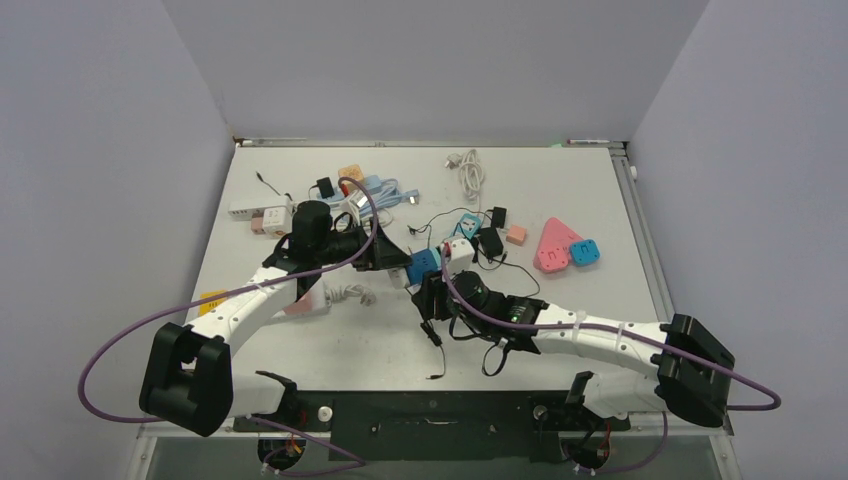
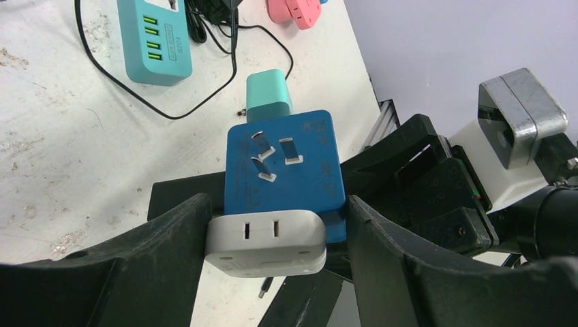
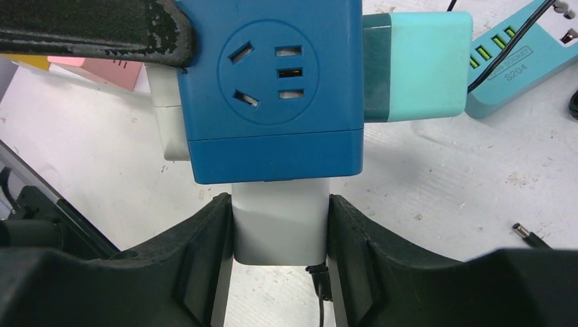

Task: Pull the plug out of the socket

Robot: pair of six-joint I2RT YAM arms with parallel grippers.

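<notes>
A blue cube socket (image 3: pixel 272 153) hangs above the table centre, pins showing on one face (image 2: pixel 283 157). Around it stand the fingers (image 2: pixel 180 235) of my left gripper; a thin gap shows beside the cube, and whether they press on it I cannot tell. A white plug (image 2: pixel 266 242) sits on the cube's side between those fingers. Below the cube, touching its underside, is another white plug (image 3: pixel 281 228), and my right gripper is shut on it. The teal block (image 3: pixel 429 65) projects from the cube's opposite side.
On the table lie a teal power strip (image 2: pixel 155 48), black adapters (image 1: pixel 490 240) with loose cables, a pink triangular socket (image 1: pixel 555 243) and a blue one (image 1: pixel 585 252). Coiled white cable (image 1: pixel 470 172) is at the back. The two grippers stand close together.
</notes>
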